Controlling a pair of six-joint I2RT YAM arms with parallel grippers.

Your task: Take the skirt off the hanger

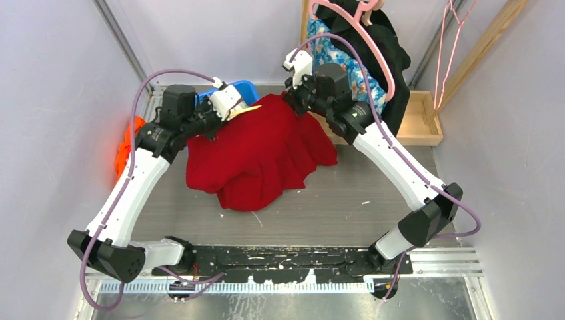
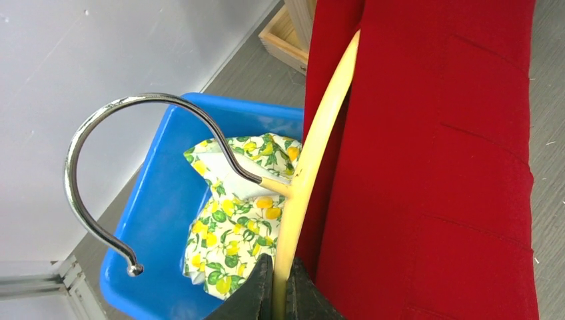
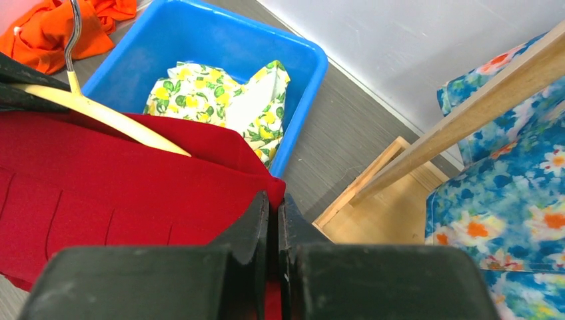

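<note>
A red skirt [image 1: 260,153] hangs between my arms, draped over a pale yellow hanger [image 2: 313,153] with a metal hook [image 2: 78,160]. My left gripper is shut on the hanger's bar, whose far end runs into the skirt's waist. In the right wrist view my right gripper is shut on a top corner of the skirt, just beyond where the bar disappears into the cloth.
A blue bin [image 3: 300,107] with lemon-print cloth stands below at the back left, orange cloth [image 1: 123,147] beside it. At the back right a wooden rack holds floral [image 1: 326,50] and black garments above a wooden tray [image 1: 423,137].
</note>
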